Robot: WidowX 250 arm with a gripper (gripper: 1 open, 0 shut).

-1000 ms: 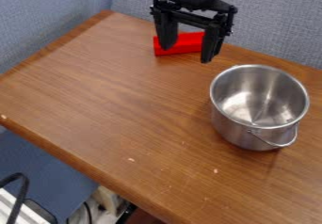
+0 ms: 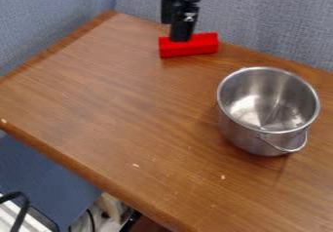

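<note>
A red block (image 2: 189, 46) lies at the back of the wooden table. My black gripper (image 2: 180, 29) is above it at the top of the view, seen narrow and side-on, its lower tips close over the block's upper edge; it stands open, and whether it touches the block is unclear. A steel pot (image 2: 267, 112) with a wire handle stands on the right side of the table.
The table (image 2: 104, 109) is clear on the left and in the front middle. Grey-blue padded walls border the back and left. Cables and white items lie off the table at the lower left.
My gripper has turned from a wide view to a narrow one and shifted a little left, over the red block. The block and pot look unmoved.
</note>
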